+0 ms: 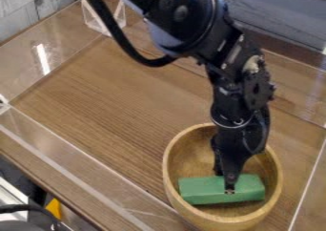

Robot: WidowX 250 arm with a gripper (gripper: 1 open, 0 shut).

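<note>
A wooden bowl (185,160) sits at the lower right of the table, with a green block (204,190) lying flat across its bottom, roughly left to right. My black gripper (231,185) reaches down into the bowl, shut, its tips at the top of the green block near the middle. I cannot make out anything held between the fingers.
The wooden table (109,111) is clear to the left and middle. Clear plastic walls edge it at left and back. A small clear plastic bracket (102,17) stands at the top left, and a black cable runs at the bottom left.
</note>
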